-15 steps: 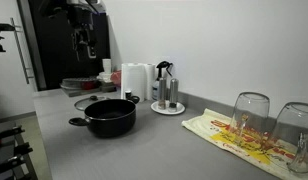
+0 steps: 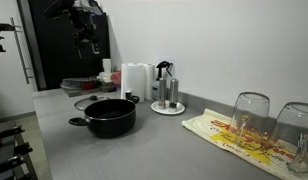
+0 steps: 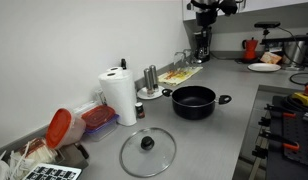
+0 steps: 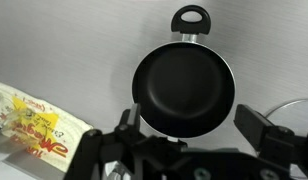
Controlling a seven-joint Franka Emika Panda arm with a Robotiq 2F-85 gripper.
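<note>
A black two-handled pot (image 2: pixel 112 116) stands uncovered on the grey counter; seen from above in the wrist view, the inside of the pot (image 4: pixel 184 88) looks empty. Its glass lid (image 3: pixel 148 153), with a black knob, lies flat on the counter apart from it. High above the counter, my gripper (image 2: pixel 95 50) hangs clear of everything. In the wrist view the gripper has its two fingers wide apart at the lower left and lower right, with nothing held. Part of the lid (image 4: pixel 294 118) shows at the right edge there.
Two upturned glasses (image 2: pixel 249 112) stand on a printed cloth (image 2: pixel 219 130). Paper towel rolls (image 3: pixel 118 95), metal shakers (image 3: pixel 151 79) on a plate and red-lidded containers (image 3: pixel 66 128) line the wall. The counter in front of the pot is bare.
My gripper and arm have shifted very slightly in exterior view 1. The pot, lid and glasses stay where they were.
</note>
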